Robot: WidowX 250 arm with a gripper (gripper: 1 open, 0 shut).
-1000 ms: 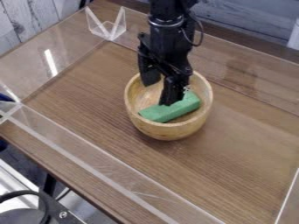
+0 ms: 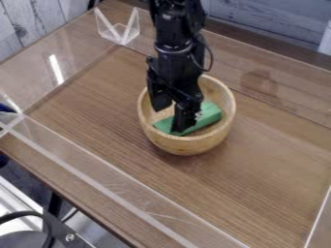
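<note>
A black robot arm reaches down from the top centre to my gripper (image 2: 176,107), whose fingers stand open inside a light wooden bowl (image 2: 188,143). A green block (image 2: 202,112) lies tilted in the bowl, with the dark fingertips over and against its left part. Whether they straddle it is hard to tell.
The bowl stands on a brown wooden table (image 2: 91,126) with wide free room left, right and in front. A clear white object (image 2: 116,27) is near the back left. Black cables lie at the bottom left, off the table's edge.
My gripper has moved down and slightly left, onto the green block's area in the bowl. The bowl looks nearly unmoved.
</note>
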